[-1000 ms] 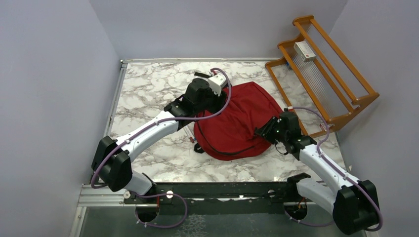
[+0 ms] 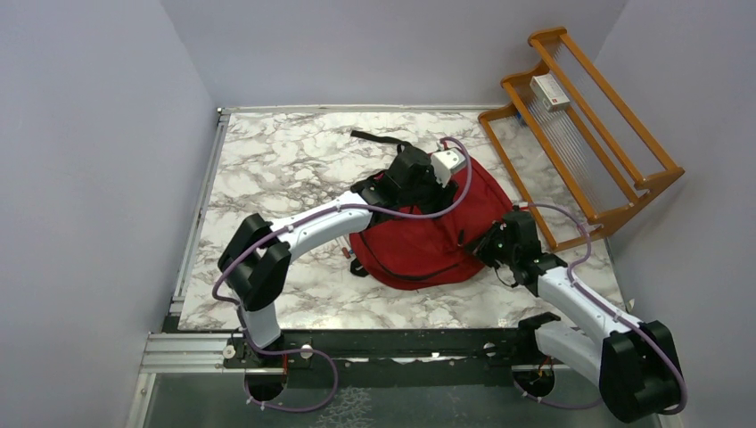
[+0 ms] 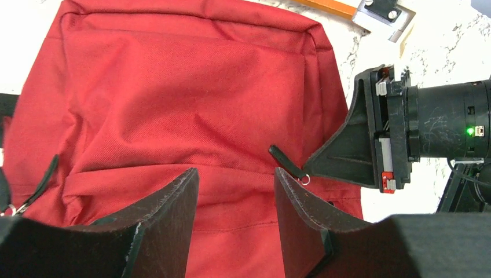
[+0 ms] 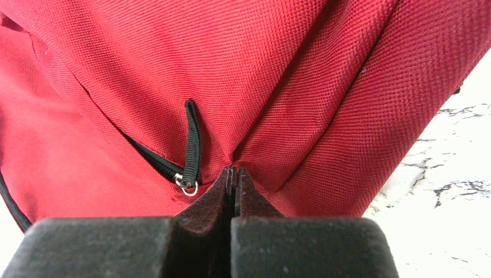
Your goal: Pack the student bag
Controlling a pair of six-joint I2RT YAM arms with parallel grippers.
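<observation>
The red backpack [image 2: 410,259] lies flat on the marble table, with black zippers and cord pullers. My left gripper hangs over its middle, fingers apart and empty. My right gripper is down on the fabric at the bag's right side, shut, its tips beside a zipper puller [image 4: 192,145] with a metal ring; no puller shows between them. In the left wrist view that puller [image 3: 284,159] lies by the right gripper's dark fingers.
A wooden rack [image 2: 575,107] with a light box [image 2: 549,92] stands at the right back. The marble table [image 2: 276,152] is clear at the left and along the front.
My left arm has moved rightward across the bag, to above its middle. My right gripper has shifted slightly down and right over about the last second.
</observation>
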